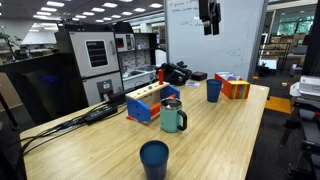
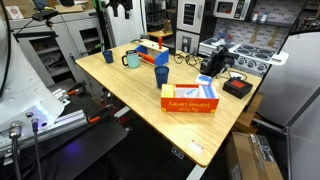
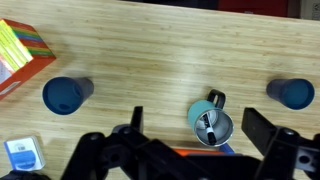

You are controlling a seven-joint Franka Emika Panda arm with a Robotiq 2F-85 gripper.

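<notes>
My gripper (image 1: pixel 210 29) hangs high above the wooden table, open with nothing between its fingers. A teal mug (image 1: pixel 173 118) stands upright near the table's middle. In the wrist view the mug (image 3: pixel 222 124) shows between the spread fingers, well below them, with a small dark-and-white thing inside that I cannot identify. One dark blue cup (image 1: pixel 154 160) is at the near end in exterior view 1. The other blue cup (image 1: pixel 214 91) stands farther off, by a colourful box (image 1: pixel 238 89). Both cups look upright; in the wrist view they flank the mug.
A wooden rack with blue and red sides (image 1: pixel 147 103) stands close to the mug. Behind it lie a black power strip (image 1: pixel 104 112) and cables. A white-and-blue item (image 3: pixel 24 154) lies near the box. Bare table surrounds the cups.
</notes>
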